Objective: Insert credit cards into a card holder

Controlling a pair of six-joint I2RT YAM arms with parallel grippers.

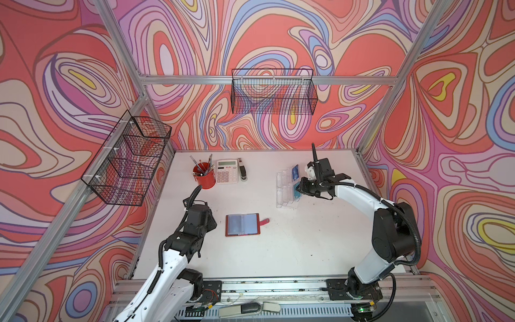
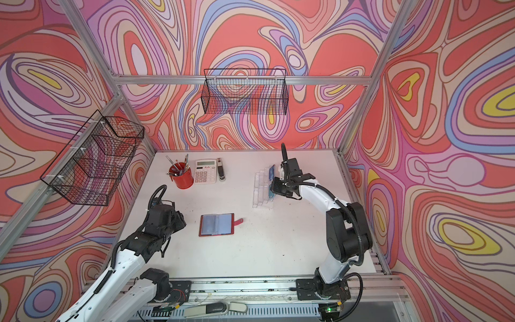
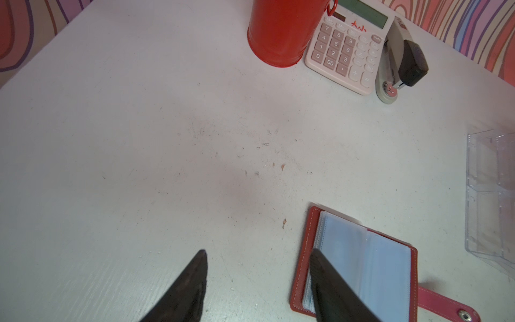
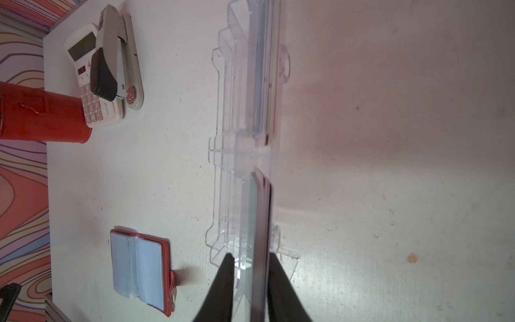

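Note:
A clear acrylic rack [image 1: 284, 187] stands at the right-middle of the table with cards [image 4: 262, 204] upright in its compartments. My right gripper is at the front stack of cards, fingers either side of it; whether they grip it I cannot tell. An open red card holder [image 1: 242, 224] with pale sleeves and a strap lies at the front middle. My left gripper is open above the table to the left of the holder, nothing between its fingers.
A red bucket of pens [image 1: 203, 176], a calculator [image 1: 227, 170] and a stapler [image 1: 242, 170] stand at the back left. The front right of the table is clear.

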